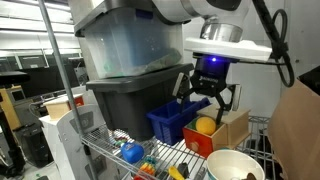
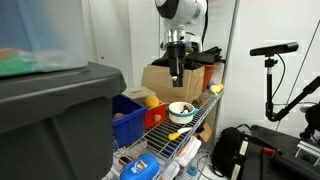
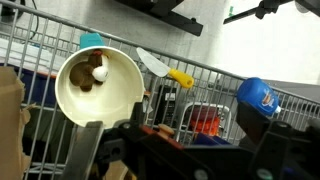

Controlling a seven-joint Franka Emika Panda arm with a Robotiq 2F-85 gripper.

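My gripper (image 1: 207,101) hangs above the wire rack, its two fingers spread apart with nothing between them. Below it and to the right in exterior view 1 is a white bowl (image 1: 235,166). The wrist view looks down into this bowl (image 3: 118,100), where small brown pieces (image 3: 82,77) and a whitish piece (image 3: 100,73) lie. Beside the bowl rests a knife with a yellow handle (image 3: 181,78). An orange round object (image 1: 206,126) sits in a red-fronted box (image 1: 199,143). A blue object with white on it (image 2: 140,168) lies on the rack.
Behind the rack area stand a blue bin (image 1: 171,122) and stacked storage boxes, the lower one black (image 1: 125,103). Cardboard (image 1: 302,125) rises at the right. The rack's wire edge (image 2: 190,153) borders open floor.
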